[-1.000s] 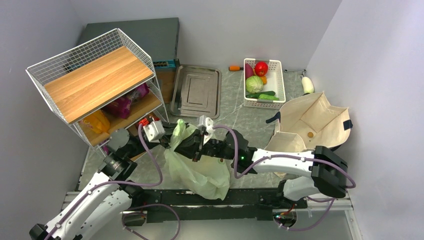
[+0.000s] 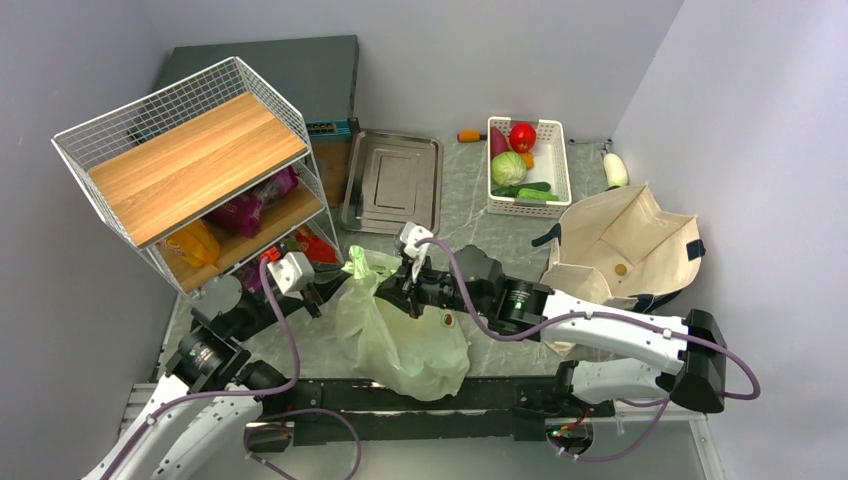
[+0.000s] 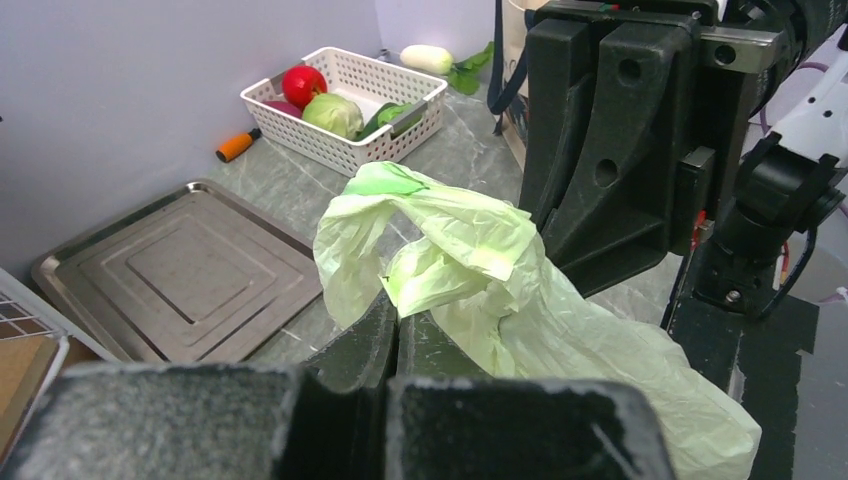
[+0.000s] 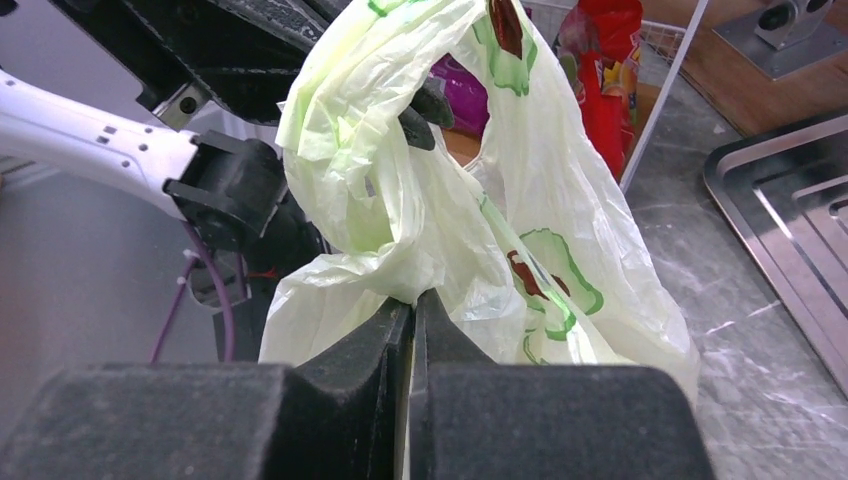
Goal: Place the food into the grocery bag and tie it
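The pale green grocery bag (image 2: 408,350) hangs bunched between my two arms at the front of the counter. In the left wrist view, a twisted end of the grocery bag (image 3: 460,245) comes down to the tips of my left gripper, which is shut on it. My right gripper is shut on gathered plastic of the grocery bag (image 4: 350,200), below a loop with a gap through it. Dark finger parts of the left arm (image 4: 425,110) show through that gap. What lies inside the bag is hidden.
A wire shelf (image 2: 200,165) with snack packets stands left. Behind the bag are a metal tray (image 2: 393,185) and a white basket (image 2: 530,165) of vegetables. An open canvas bag (image 2: 625,245) stands right. Between tray and basket an orange-handled tool lies on the counter.
My right gripper has shifted right, away from the left one. The left arm has drawn back left and toward the front. Between them the top of the bag is stretched wider.
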